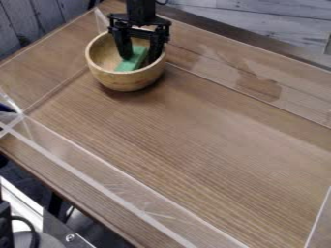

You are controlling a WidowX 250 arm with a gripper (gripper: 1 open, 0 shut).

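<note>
A wooden bowl point(123, 76) sits near the back of the table, left of centre. Inside it lies a green object point(131, 60). The black gripper point(137, 41) is down at the bowl, its dark fingers over and partly inside it around the top of the green object. Whether it holds that object is unclear at this size.
The wooden table point(207, 155) is bare in the middle, front and right, with a shiny patch at the back right. Clear tape or edging runs along the lower left, with dark clutter and pale items beyond.
</note>
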